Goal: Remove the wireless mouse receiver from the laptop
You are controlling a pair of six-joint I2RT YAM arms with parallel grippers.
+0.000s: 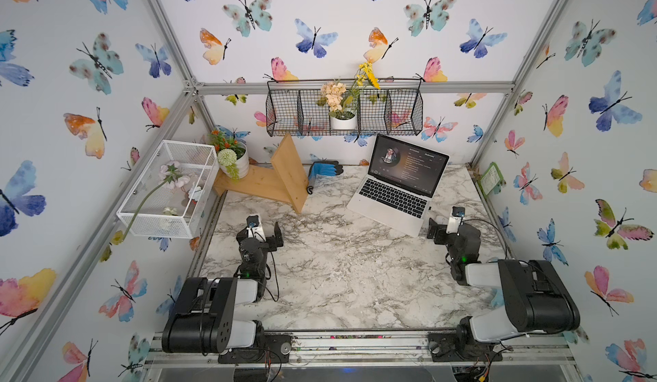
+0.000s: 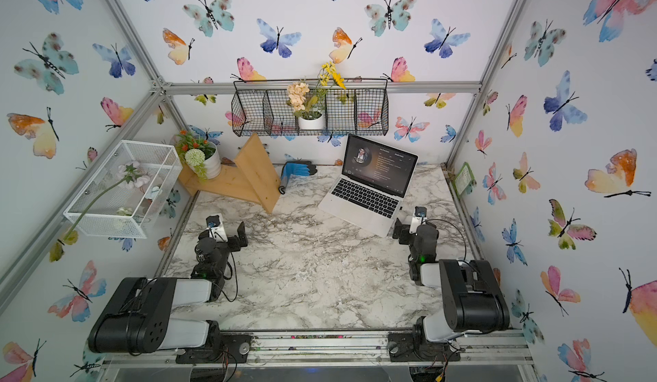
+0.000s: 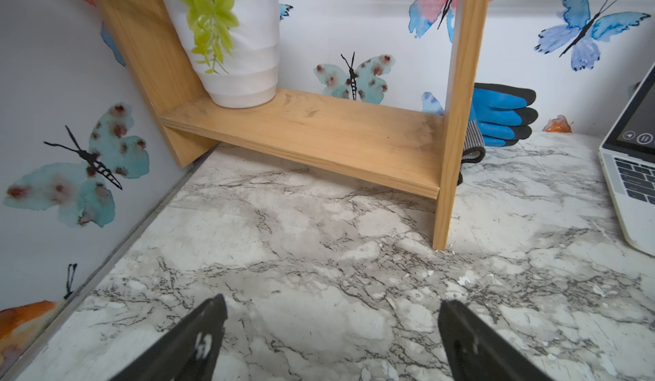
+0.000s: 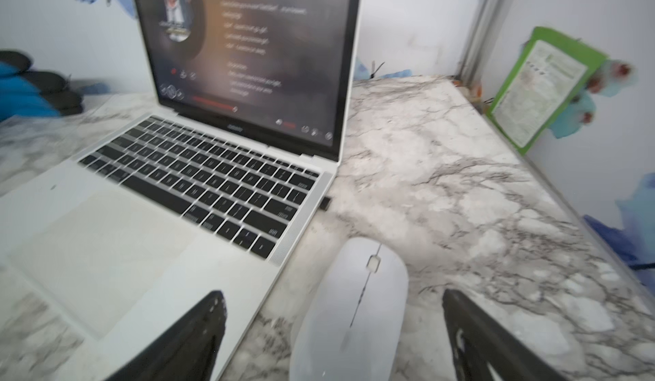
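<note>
An open silver laptop stands at the back right of the table. In the right wrist view a small dark receiver sticks out of its right side, beside the keyboard, and a white mouse lies along that side. My right gripper is open over the mouse area, close to the laptop's front right corner, holding nothing. My left gripper stands open over bare marble in front of the wooden shelf, with nothing between its fingers.
A wooden shelf with a potted plant is at the back left, a blue glove beside it. A white wire basket hangs on the left wall, a green-framed card on the right. The table's front middle is clear.
</note>
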